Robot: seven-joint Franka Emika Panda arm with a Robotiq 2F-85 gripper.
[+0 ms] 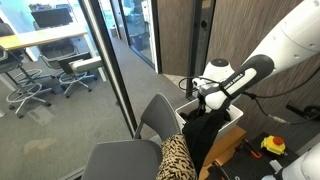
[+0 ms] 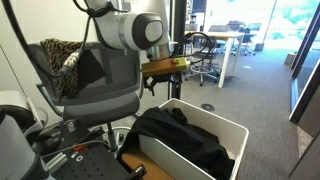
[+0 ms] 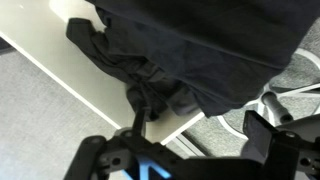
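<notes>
A black cloth (image 2: 185,140) lies bunched in a white box (image 2: 226,125), with part of it hanging over the rim on the chair side. From above, in the wrist view, the dark cloth (image 3: 205,45) fills much of the upper middle, and a crumpled end of it lies against the pale box wall (image 3: 75,70). My gripper (image 2: 165,84) hangs over the box, above the cloth and apart from it, pointing down. Its fingers are open and hold nothing. In exterior view 1 the gripper (image 1: 200,98) is small and partly lost against the dark cloth.
A grey chair (image 1: 125,158) stands beside the box, with a leopard-print cloth (image 1: 177,160) draped over it. A red and yellow button (image 1: 273,145) sits near the arm's base. Open floor (image 2: 265,100) lies beyond the box.
</notes>
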